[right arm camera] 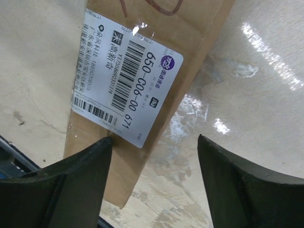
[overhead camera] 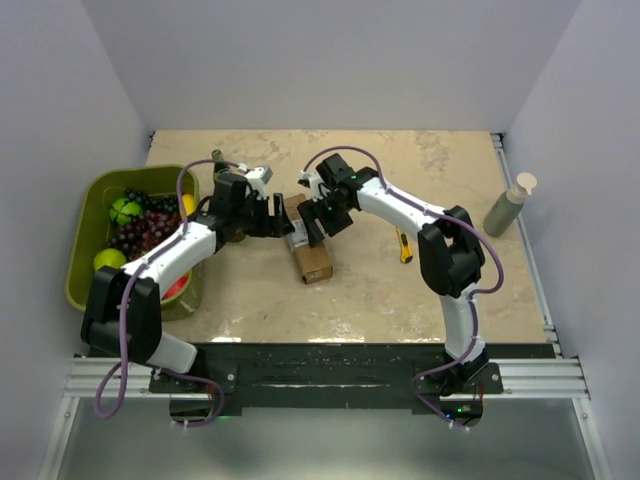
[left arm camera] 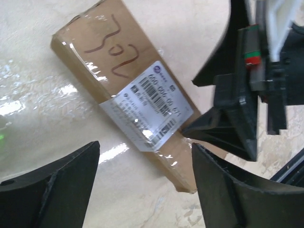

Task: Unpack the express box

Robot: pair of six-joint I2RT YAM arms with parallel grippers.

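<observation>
A brown cardboard express box [overhead camera: 313,262] with a white barcode label [right arm camera: 126,78] lies flat at the table's middle. My left gripper [overhead camera: 277,215] hovers just left of its upper part; in the left wrist view its two fingers are apart with nothing between them, the box below. My right gripper [overhead camera: 317,224] is over the box's upper middle, partly hiding the label from above; in the right wrist view its fingers are apart over the box's edge, with no object held.
A green bin [overhead camera: 82,240] of fruit stands left, a green bottle behind my left arm. A yellow box cutter [overhead camera: 404,247] lies right of the box, a grey-green bottle [overhead camera: 505,208] at the far right. The front middle is clear.
</observation>
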